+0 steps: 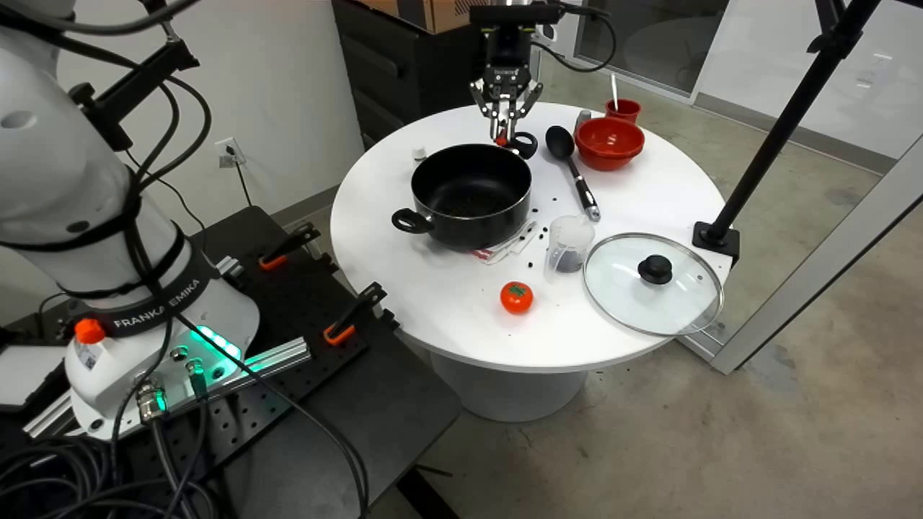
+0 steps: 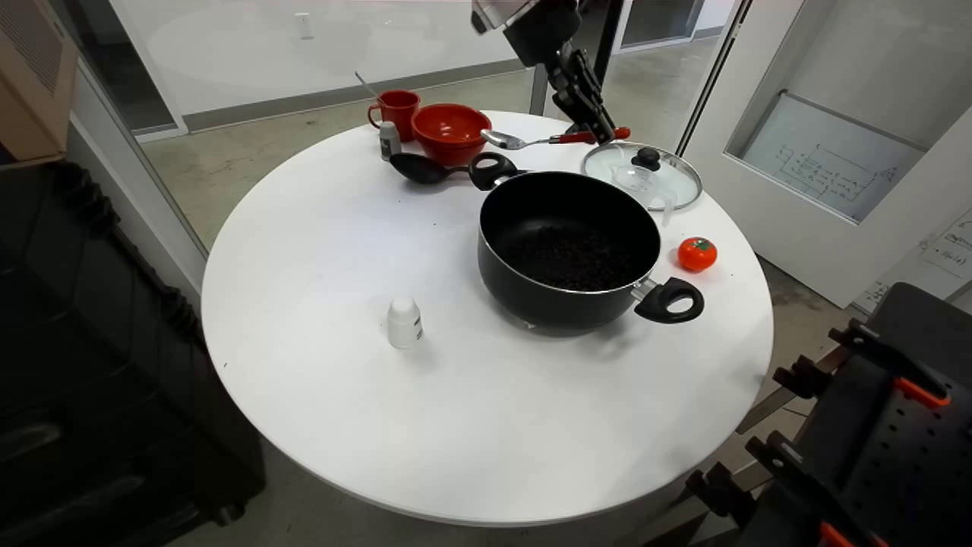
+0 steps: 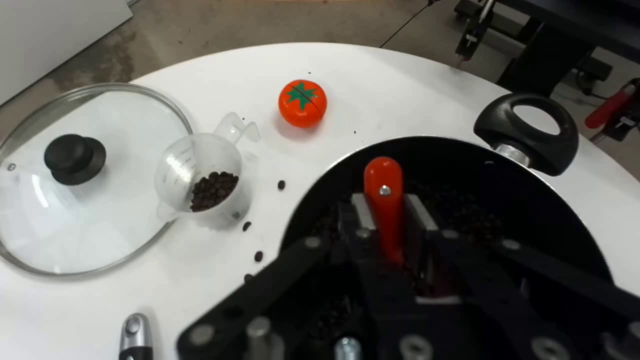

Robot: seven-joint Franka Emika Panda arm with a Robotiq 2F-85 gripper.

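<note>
My gripper (image 1: 502, 134) is shut on the red handle of a metal spoon (image 2: 506, 140). In the wrist view the rounded red handle end (image 3: 384, 180) stands between the finger pads, with the black pot (image 3: 540, 198) beneath; the spoon's bowl cannot be made out there. Exterior view 2 shows the spoon roughly level, its bowl pointing left and apart from the table. Dark beans (image 2: 574, 258) cover the pot's floor. A clear measuring cup (image 3: 198, 156) beside the pot holds more beans.
The glass lid (image 1: 653, 284) and a tomato (image 1: 516, 298) lie near the pot, with loose beans about. Behind are a black ladle (image 1: 571, 164), red bowls (image 1: 610, 143) and a red mug (image 2: 397, 111). A white shaker (image 2: 403, 323) stands alone on clear table.
</note>
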